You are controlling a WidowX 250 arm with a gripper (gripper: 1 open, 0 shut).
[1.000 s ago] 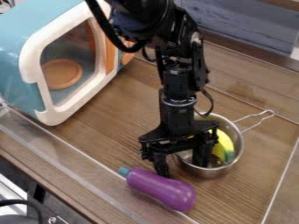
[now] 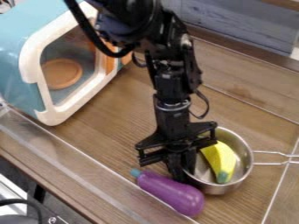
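My black gripper [image 2: 176,157] reaches down over the left part of a steel pot [image 2: 233,182] with a long wire handle pointing right. Its fingertips are dark and partly hidden, so what is between them is unclear. A yellow banana-like object [image 2: 221,160] lies in the pot, right of the gripper. A purple toy eggplant [image 2: 170,192] lies on the wooden counter just in front of the gripper and pot, at the lower left of the pot.
A blue-and-white toy microwave [image 2: 52,112] with an orange plate inside stands at the upper left. The wooden counter [image 2: 87,140] is clear between it and the pot. A wall runs along the back.
The pot has shifted right and turned, its handle now pointing right rather than toward the back right. The gripper has moved slightly, and the eggplant sits a little further right.
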